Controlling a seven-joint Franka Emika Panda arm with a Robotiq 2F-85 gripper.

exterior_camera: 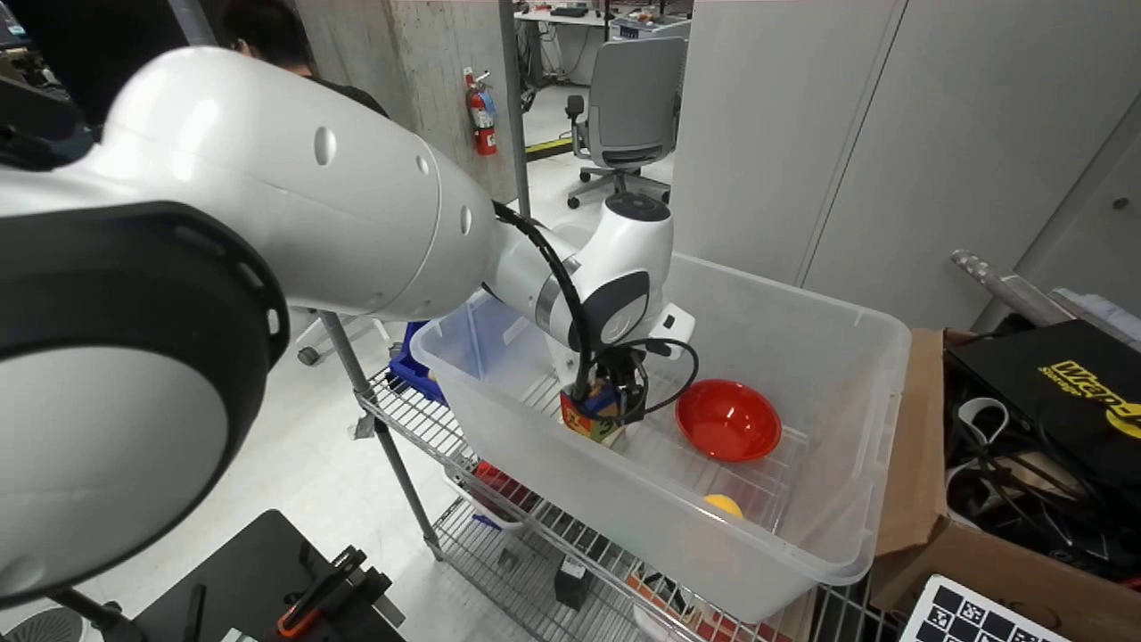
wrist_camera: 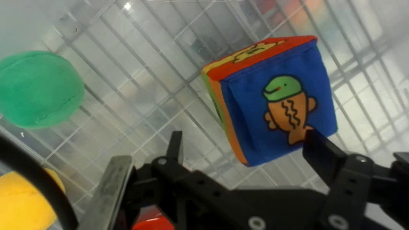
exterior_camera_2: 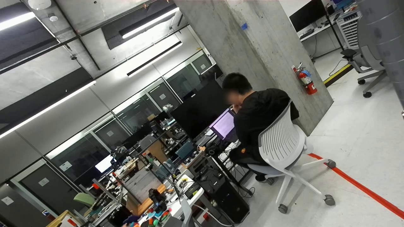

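Observation:
Down inside the clear plastic bin [exterior_camera: 856,353], my gripper stands open with nothing held. A soft cloth cube [wrist_camera: 283,103], blue on top with a fish picture and red and orange sides, lies just ahead of the fingers in the wrist view. Its near corner reaches toward the right fingertip, but whether they touch I cannot tell. Exterior view 1 shows the cube [exterior_camera: 583,417] partly covered by the gripper and cable. The red bowl [exterior_camera: 729,419] sits to the right of it on the bin floor.
A green ball [wrist_camera: 40,90] and a yellow ball [wrist_camera: 27,201] rest in the bin, to the left in the wrist view. Bin walls surround the gripper. A cardboard box [exterior_camera: 995,572] of cables stands right of the bin, outside it.

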